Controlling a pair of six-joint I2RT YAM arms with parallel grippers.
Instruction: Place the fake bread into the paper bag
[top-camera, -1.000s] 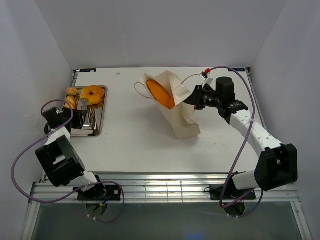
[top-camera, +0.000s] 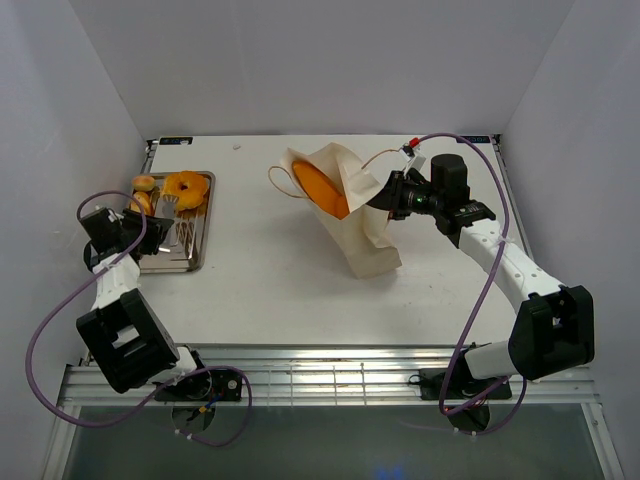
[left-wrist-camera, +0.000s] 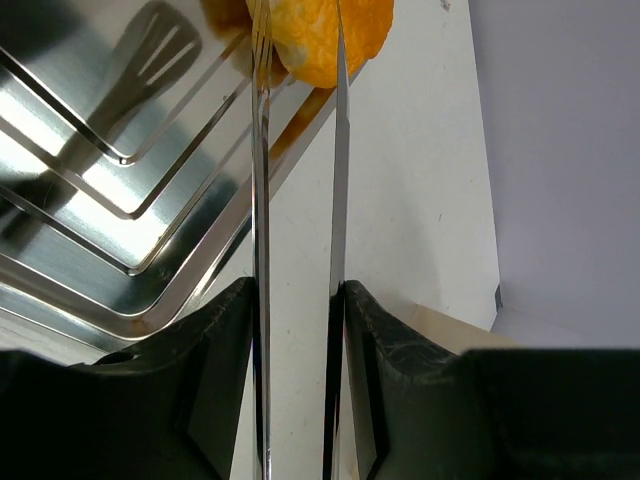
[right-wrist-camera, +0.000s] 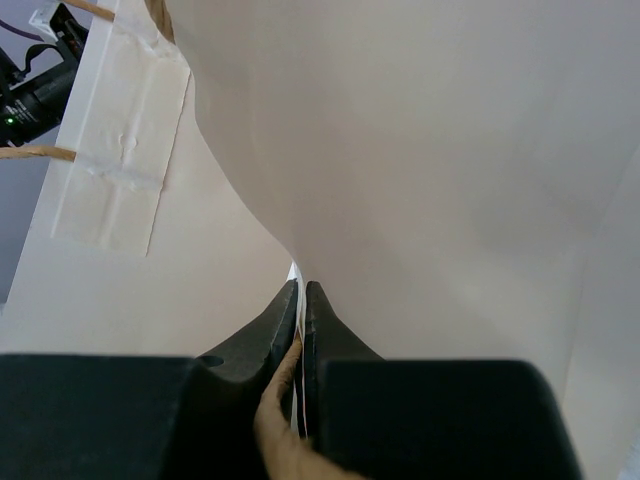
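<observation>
The paper bag (top-camera: 365, 245) stands mid-right with orange bread (top-camera: 318, 185) inside its top. My right gripper (top-camera: 395, 195) is shut on the bag's rim; in the right wrist view pale paper and a twisted handle run between its fingers. At the left, a metal tray (top-camera: 198, 250) holds orange and yellow bread pieces (top-camera: 185, 186). My left gripper (top-camera: 165, 225) is over the tray, open, the two long arms of the metal tongs it holds reaching to an orange bread piece (left-wrist-camera: 310, 45) at the top of the left wrist view. Whether they touch it I cannot tell.
Bare table lies between tray and bag and along the front edge. Grey walls bound the workspace at the left, back and right. Cables loop over both arms.
My left arm has shifted slightly up and toward the front edge, over the tray. The right arm and the bag look unchanged.
</observation>
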